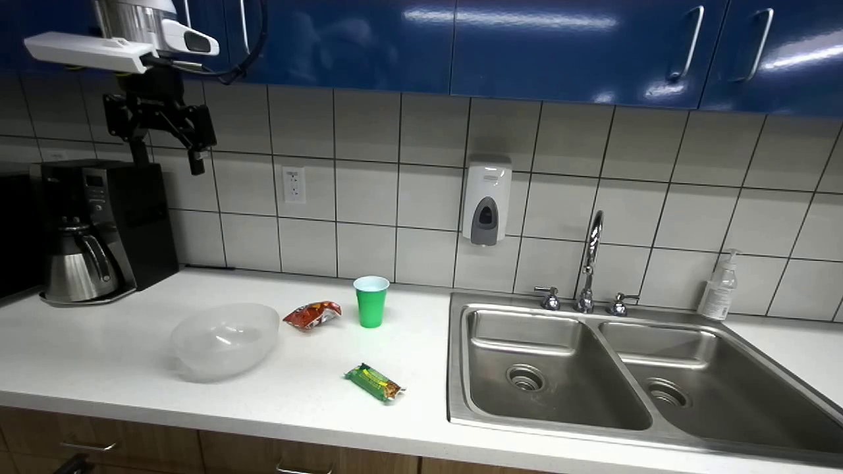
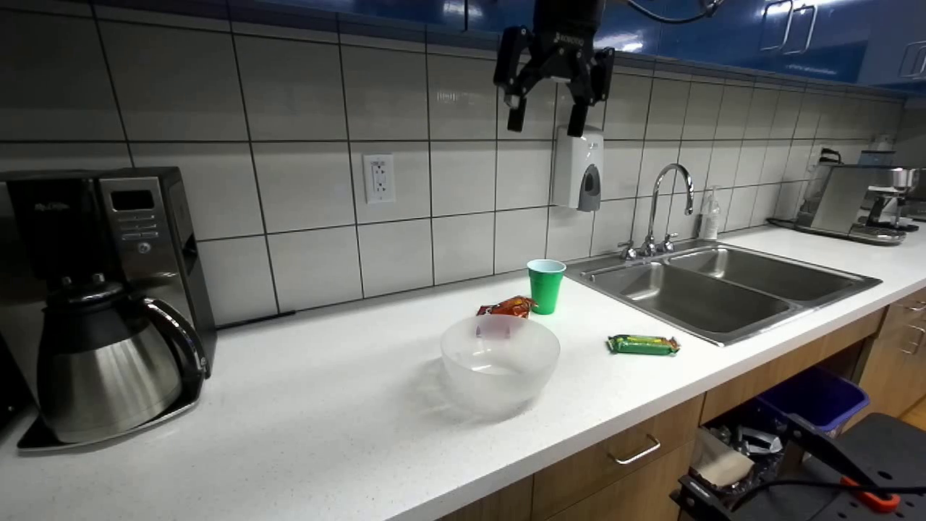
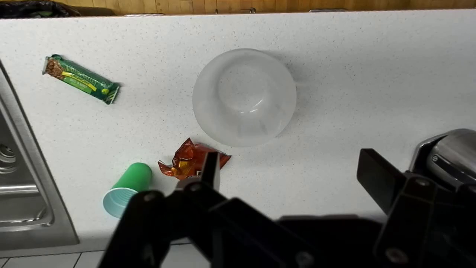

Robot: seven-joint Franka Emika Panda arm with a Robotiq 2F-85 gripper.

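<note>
High above the counter, my gripper (image 2: 546,126) hangs open with empty space between its fingers. Below it in the wrist view sits a frosted, empty-looking bowl (image 3: 244,98), well apart from the fingers. A red crinkled snack packet (image 1: 313,315) lies between the bowl and an upright green cup (image 1: 371,301) with a pale blue inside. In the wrist view one finger partly covers that packet. Closer to the counter's front, a green wrapped bar (image 1: 375,382) rests flat near the sink.
A steel double sink (image 1: 460,359) with a faucet (image 1: 589,261) is on the right in exterior view 1. The coffee maker (image 2: 156,226) with its steel carafe stands at the left end. Bare counter (image 2: 321,391) lies between coffee maker and bowl. Blue cabinets (image 1: 355,47) hang overhead.
</note>
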